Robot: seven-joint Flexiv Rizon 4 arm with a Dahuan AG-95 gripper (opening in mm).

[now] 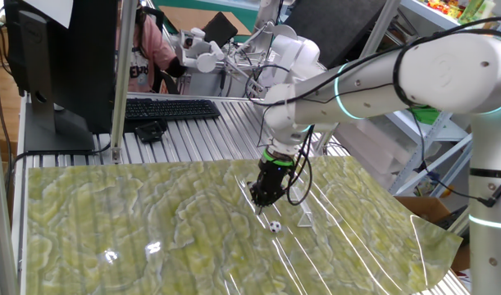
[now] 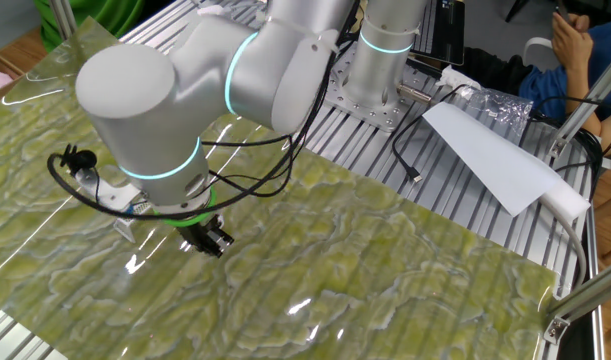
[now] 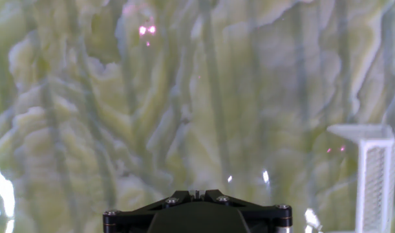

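A small black-and-white football [image 1: 275, 226] lies on the green marbled mat, just in front of and to the right of my gripper [image 1: 259, 210] in exterior view 1. The two are apart. Down low over the mat, the gripper [image 2: 223, 244] also shows in exterior view 2. At the bottom of the wrist view, the gripper's [image 3: 197, 194] fingers come together with nothing visible between them. A small white frame, shaped like a goal [image 1: 306, 215], stands right of the ball. It also appears as a white frame [image 3: 376, 181] at the wrist view's right edge. The ball is not visible in the wrist view or exterior view 2.
The mat [image 1: 111, 221] is clear to the left. Behind it are a keyboard [image 1: 172, 109] and a monitor [image 1: 57, 82]. A white sheet-like object [image 2: 490, 155] lies on the slatted table in exterior view 2. Cables hang round the arm's wrist.
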